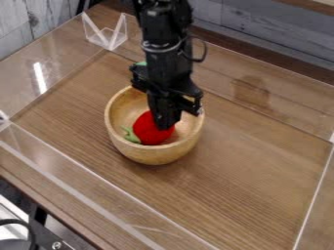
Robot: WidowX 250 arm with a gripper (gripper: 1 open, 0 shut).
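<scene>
My black gripper (162, 115) hangs over a wooden bowl (154, 151), its tip low at the bowl, just above a red round object (151, 131) with a green part (131, 135) beside it at the left. The fingers look close together; whether anything is between them is hard to see.
A small green object (141, 66) lies behind the arm. A clear plastic container (107, 29) stands at the back left. A black cable lies at the lower left corner. The wooden table (255, 176) is clear on the right.
</scene>
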